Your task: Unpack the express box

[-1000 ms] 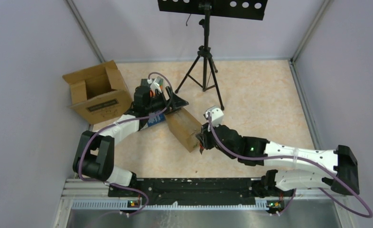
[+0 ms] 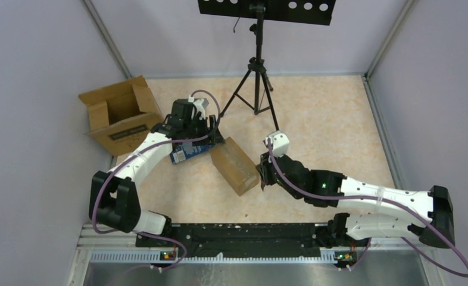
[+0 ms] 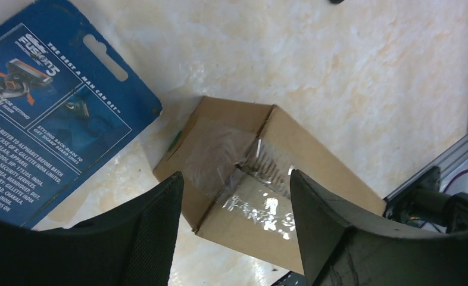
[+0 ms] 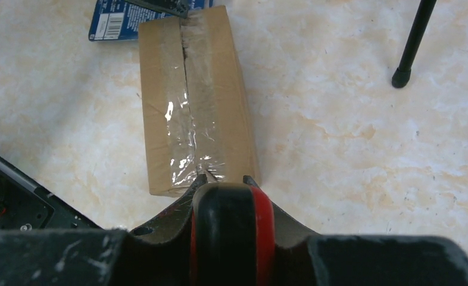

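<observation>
A taped cardboard box (image 2: pixel 234 165) lies on the table between the arms; its seam tape (image 4: pixel 193 119) looks slit in places. My left gripper (image 2: pixel 214 131) is open above the box's far end, nothing between its fingers. My right gripper (image 2: pixel 264 170) is at the near right end of the box, shut on a black-and-red tool (image 4: pixel 224 232), probably a cutter, whose tip is hidden.
A blue printed package (image 3: pixel 59 119) (image 2: pixel 190 152) lies beside the box, behind it. An open empty carton (image 2: pixel 124 134) stands at the back left. A black tripod (image 2: pixel 256 83) stands at the back. The table's right side is clear.
My left gripper sank and shifted, and has since turned slightly at the box's far end. The right gripper with its tool moved a little right, away from the box.
</observation>
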